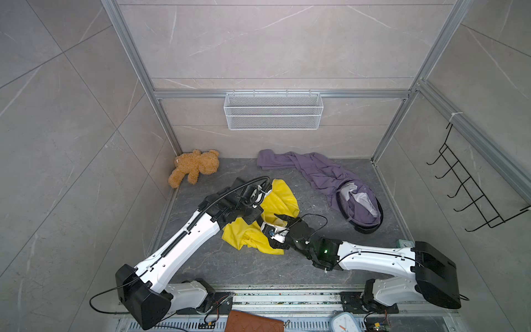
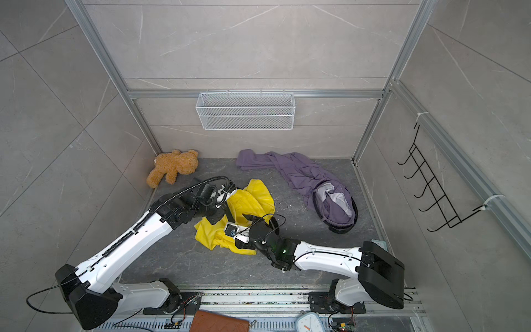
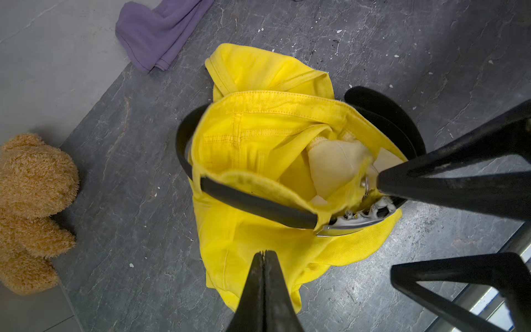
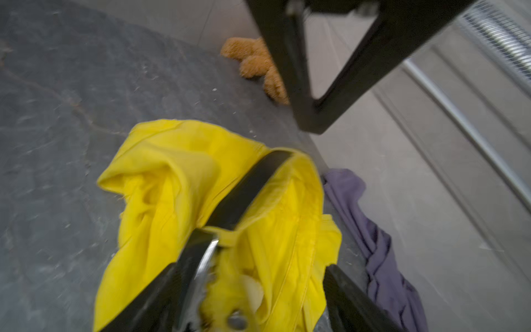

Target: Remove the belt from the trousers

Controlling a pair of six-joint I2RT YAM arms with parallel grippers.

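Note:
Yellow trousers (image 3: 232,249) lie crumpled on the grey floor, waistband open upward. A black belt (image 3: 249,202) runs through their loops, its silver buckle (image 3: 381,209) at the right front and more black strap behind the waistband. My left gripper is shut above the trousers, nothing visible between its fingers. My right gripper stands open, its fingers either side of the waistband near the buckle, blurred in its wrist view.
A teddy bear (image 1: 193,163) lies at the back left. Purple clothing (image 1: 298,166) with a black band lies at the back right. A white wire basket (image 1: 273,110) hangs on the back wall, a black hook rack (image 1: 470,188) on the right wall.

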